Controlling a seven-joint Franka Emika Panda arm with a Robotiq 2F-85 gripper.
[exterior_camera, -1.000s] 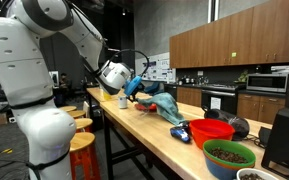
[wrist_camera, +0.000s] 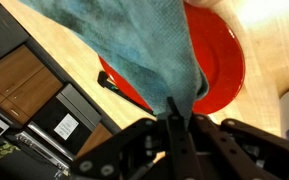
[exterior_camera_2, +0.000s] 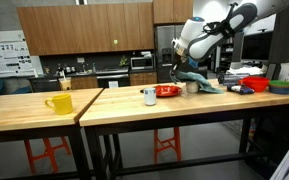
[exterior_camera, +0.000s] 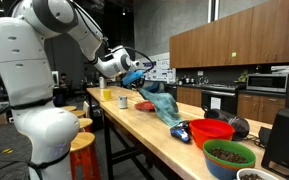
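A grey-blue cloth (wrist_camera: 154, 45) runs from the top of the wrist view down to my gripper, whose fingertips are shut on its gathered end. Beneath it lies a red plate (wrist_camera: 222, 65), partly covered by the cloth in that view. In exterior view 1 the cloth (exterior_camera: 165, 108) slopes up from the table toward the gripper (exterior_camera: 138, 84), raised above the tabletop. The red plate (exterior_camera_2: 168, 90) rests on the table in exterior view 2, left of the cloth (exterior_camera_2: 200, 82).
A white cup (exterior_camera_2: 149, 96) stands left of the plate, and a yellow mug (exterior_camera_2: 59, 104) sits farther left on another table. Toward the near end of exterior view 1 are a red bowl (exterior_camera: 210, 130), a green-rimmed bowl (exterior_camera: 229, 155) and a blue item (exterior_camera: 176, 131).
The arm has risen from low over the table, and the cloth's held end has come up with it. Much of the cloth still rests on the tabletop. The bowls have not moved.
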